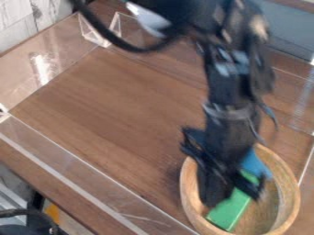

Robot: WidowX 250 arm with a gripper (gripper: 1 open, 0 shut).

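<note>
A round wooden bowl (285, 211) stands at the lower right. In it lies a green block (229, 211). My black gripper (223, 182) is over the bowl's left part, blurred by motion, its fingertips above the green block. Whether anything is between its fingers is hard to make out.
The wooden table (105, 106) is clear left of the bowl. A clear plastic holder (102, 29) stands at the back left. Clear edging runs along the left side, and a dark object (22, 220) sits at the lower left.
</note>
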